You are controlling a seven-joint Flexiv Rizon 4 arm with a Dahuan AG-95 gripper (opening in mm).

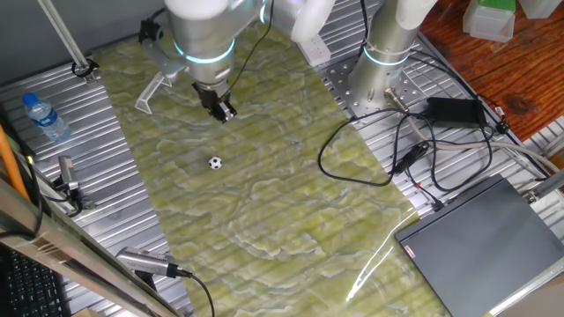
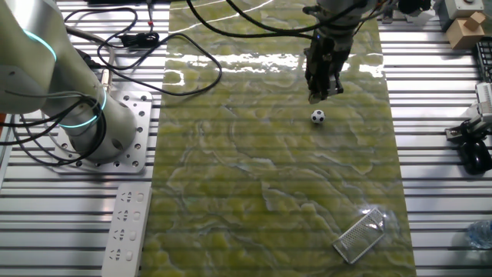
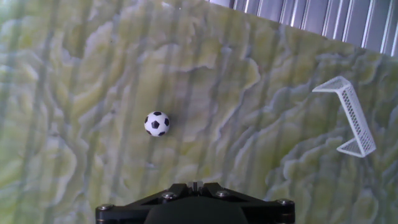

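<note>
A small black-and-white soccer ball (image 3: 157,124) rests on the green marbled mat, left of centre in the wrist view. To its right in that view lies a small white mesh goal (image 3: 357,121), which appears at the mat's far left in exterior view 1 (image 1: 152,93). My gripper enters from the bottom edge, its fingertips together and nothing visible between them. In exterior view 1 the gripper (image 1: 226,115) hangs above the mat, up and slightly right of the ball (image 1: 215,163), clear of it. Exterior view 2 shows the gripper (image 2: 326,94) near the ball (image 2: 318,116).
The mat (image 1: 273,211) around the ball is bare. A black cable (image 1: 322,163) loops over its right edge, near a laptop (image 1: 485,246). A power strip (image 2: 127,229) stands beside the robot base. A water bottle (image 1: 46,117) is off the mat at left.
</note>
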